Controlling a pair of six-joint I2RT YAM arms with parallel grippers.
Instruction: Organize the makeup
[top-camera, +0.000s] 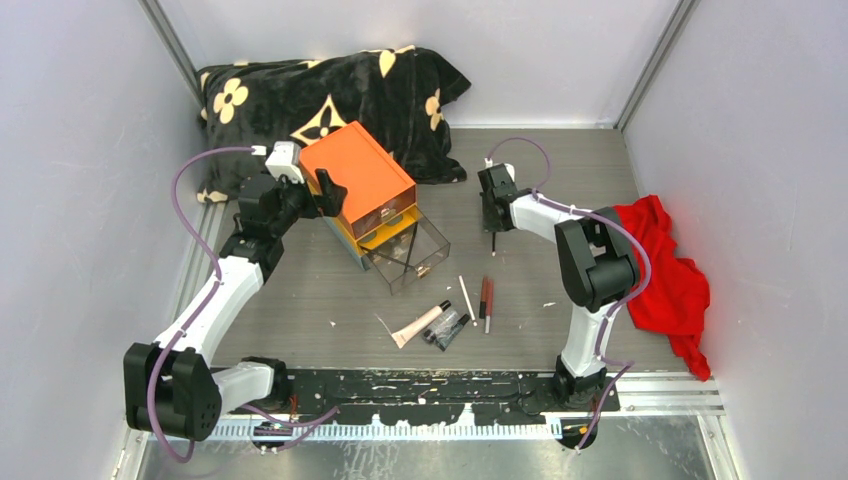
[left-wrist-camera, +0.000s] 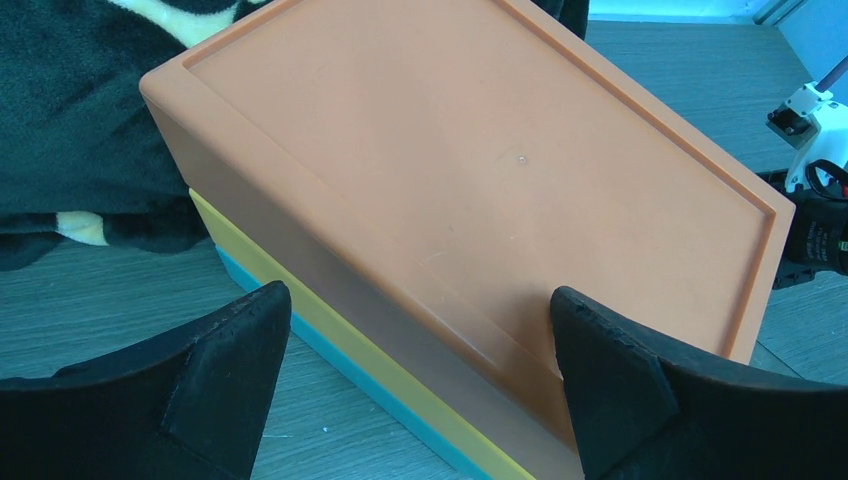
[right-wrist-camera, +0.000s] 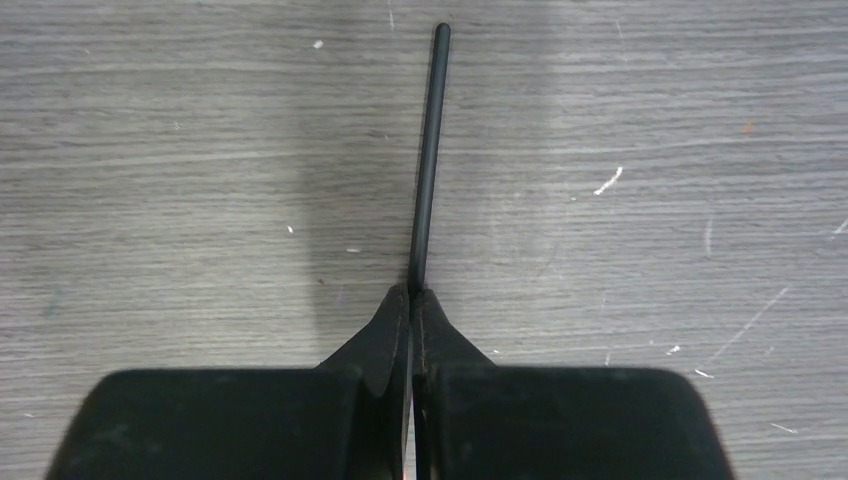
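An orange-topped organizer (top-camera: 355, 170) stands tilted at an angle, its clear drawer (top-camera: 430, 255) pulled out with thin dark sticks inside. My left gripper is spread open at the organizer's left side and top, one finger against the orange lid (left-wrist-camera: 480, 150). My right gripper is shut on a slim black stick (right-wrist-camera: 431, 150) low over the floor. Below the drawer lie a white stick (top-camera: 466, 300), red and dark pens (top-camera: 488, 305), a beige tube (top-camera: 420, 323) and grey tubes (top-camera: 450, 330).
A black patterned blanket (top-camera: 250, 110) lies behind the organizer. A red cloth (top-camera: 670, 290) is at the right beside my right arm. The floor right of the drawer is mostly clear.
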